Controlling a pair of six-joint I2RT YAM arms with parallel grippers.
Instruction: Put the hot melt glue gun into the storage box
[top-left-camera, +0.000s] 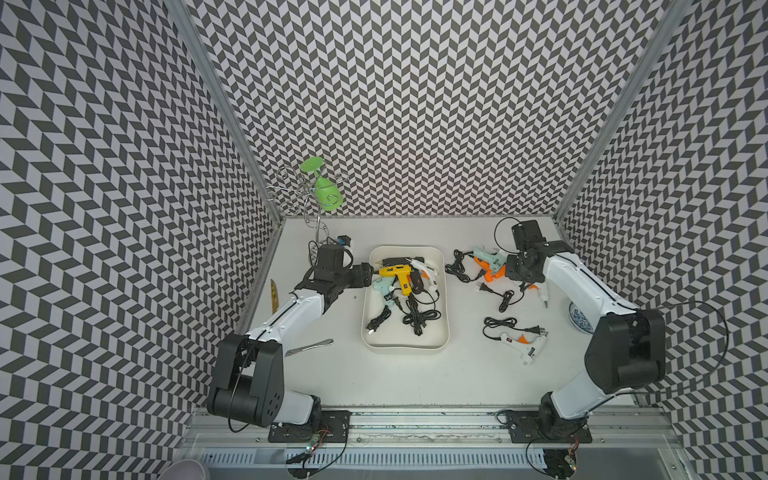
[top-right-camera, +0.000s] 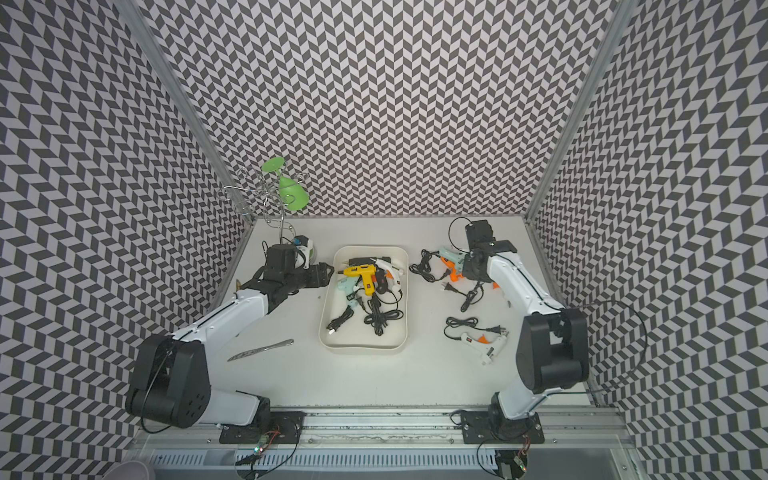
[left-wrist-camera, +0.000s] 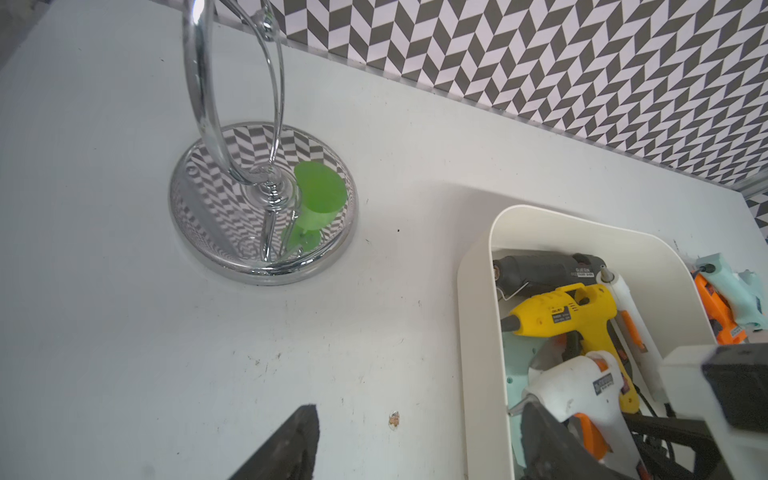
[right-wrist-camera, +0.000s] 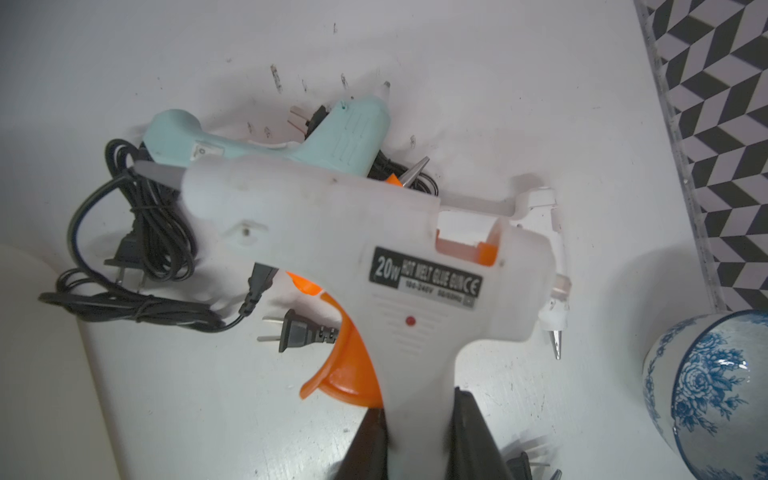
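The white storage box (top-left-camera: 405, 340) holds several glue guns, including a yellow one (left-wrist-camera: 560, 312), and cords. My right gripper is shut on the handle of a white hot melt glue gun (right-wrist-camera: 312, 216) with an orange trigger, held above the table right of the box. Beneath it lie a light blue glue gun (right-wrist-camera: 352, 128) and a smaller white one (right-wrist-camera: 540, 208). Another white glue gun (top-left-camera: 524, 348) lies at the front right. My left gripper is open at the box's left side, apparently with nothing between its fingers.
A chrome stand (left-wrist-camera: 264, 268) with green pieces is at the back left. A blue-and-white bowl (right-wrist-camera: 712, 384) is at the right edge. A metal knife (top-right-camera: 260, 349) lies left of the box. Bare table lies along the front.
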